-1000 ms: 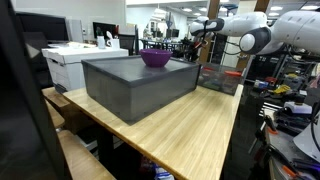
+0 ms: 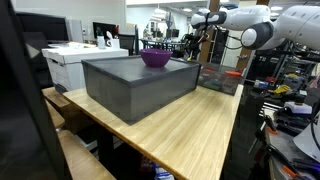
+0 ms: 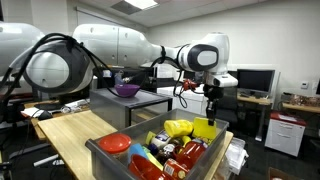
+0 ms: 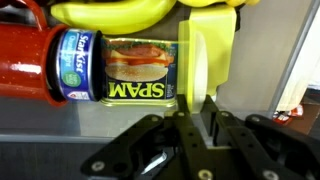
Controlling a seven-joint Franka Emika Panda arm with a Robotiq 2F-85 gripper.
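Observation:
At the bottom of the wrist view my gripper is shut on a yellow object [image 4: 215, 40]. A long white shape [image 4: 201, 70] runs along the yellow surface up from the fingertips; I cannot tell what it is. In exterior view 2 the yellow object [image 3: 205, 129] shows upright under the gripper, at the right end of a grey bin [image 3: 116, 172]. Exterior view 1 has the arm [image 2: 212, 20] far off at the back, its gripper too small to read.
Beside the yellow object lie a SPAM can [image 4: 140, 72], a StarKist can [image 4: 75, 65], a red container [image 4: 24, 50] and bananas [image 4: 115, 14]. A purple bowl [image 2: 156, 58] rests on another grey bin [image 2: 122, 97]. The wooden table [image 2: 170, 140] is clear in front.
At the back of exterior view 1, the far end of the arm has shifted slightly. The bowl, bin and table look the same.

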